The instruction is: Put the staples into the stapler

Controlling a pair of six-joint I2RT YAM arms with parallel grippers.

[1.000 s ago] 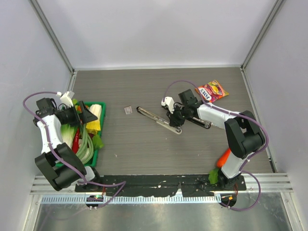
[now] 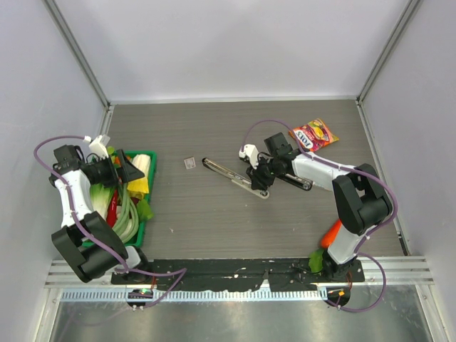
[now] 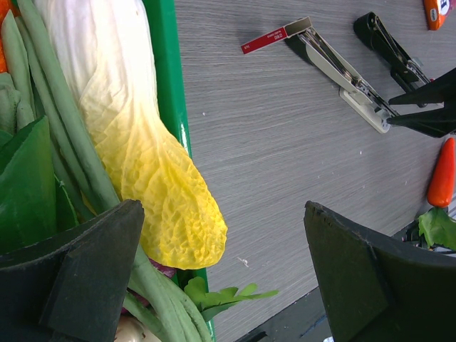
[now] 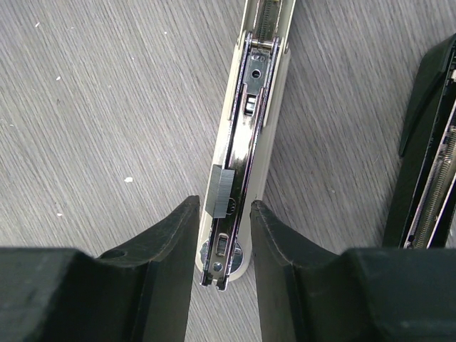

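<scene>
A pale stapler (image 2: 228, 173) lies unfolded on the table, its metal magazine (image 4: 246, 139) exposed. On that magazine, close to its front end, rests a short grey strip of staples (image 4: 223, 192); it overlaps the left edge and I cannot tell whether it is fully seated in the channel. My right gripper is over this end, part open, its fingertips on either side of the magazine and the strip not clamped. Far to the left, my left gripper stands open above the vegetable basket, nothing between its fingers.
A second, black stapler (image 4: 431, 164) lies close to the right of the pale one. The green basket (image 3: 169, 64) of vegetables stands at the left. A small red box, a snack bag (image 2: 314, 135) and a carrot (image 2: 331, 234) are also out. The table's front middle is free.
The right gripper's fingers look slightly farther apart than before. Both arms and the staplers keep their places.
</scene>
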